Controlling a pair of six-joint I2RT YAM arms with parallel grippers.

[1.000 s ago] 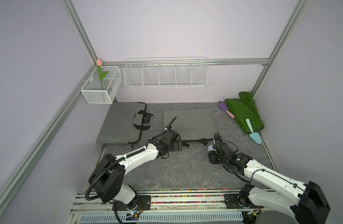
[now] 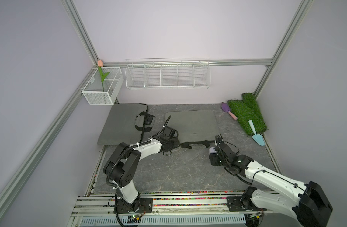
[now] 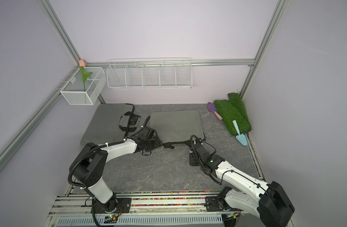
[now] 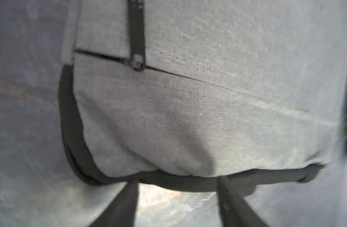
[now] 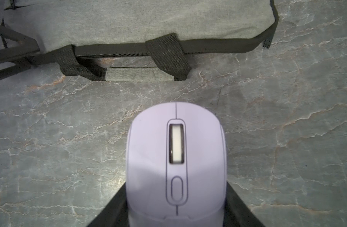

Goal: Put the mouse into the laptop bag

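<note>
The grey laptop bag (image 2: 192, 123) lies flat in the middle of the table, its dark zipped edge and handle toward the front. My left gripper is over the bag's front left corner, fingers apart with nothing seen between them. The pale lilac mouse (image 5: 175, 147) sits between the fingers of my right gripper, in front of the bag's front right part. The blurred fingertips are partly hidden by the mouse, so I cannot tell if they grip it.
Another grey bag (image 2: 118, 124) lies at left. Artificial grass (image 2: 241, 111) with a blue trowel (image 2: 257, 138), and a purple trowel (image 2: 226, 107) beside it, are at back right. Wire baskets (image 2: 167, 73) hang on the wall. The front middle table is clear.
My left arm has risen and moved slightly back, away from me, toward the middle bag's corner. The right gripper and mouse have shifted very slightly left.
</note>
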